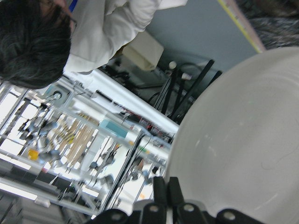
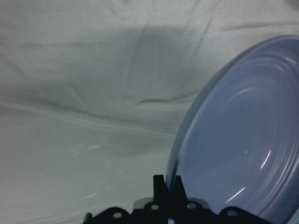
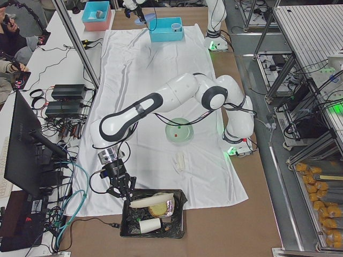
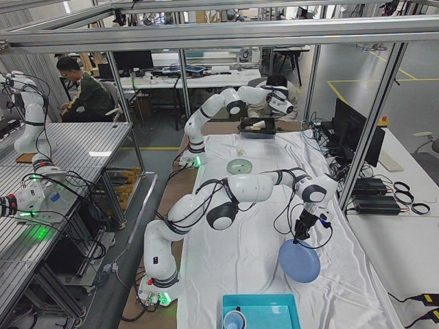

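Observation:
My left gripper is shut on the rim of a white plate (image 1: 238, 126), seen nearly edge-on over the black crate (image 3: 174, 227) in the camera left view; the crate also holds a white cylinder and a round item. My right gripper is shut on the rim of a blue plate (image 2: 238, 130), held over the white cloth; in the camera right view this plate (image 4: 299, 264) is beside the turquoise bin.
A green plate (image 3: 179, 130) and a pale thin object (image 3: 180, 162) lie on the cloth. A turquoise bin (image 4: 259, 313) with a cup is at the other end. Monitors and cables line one side.

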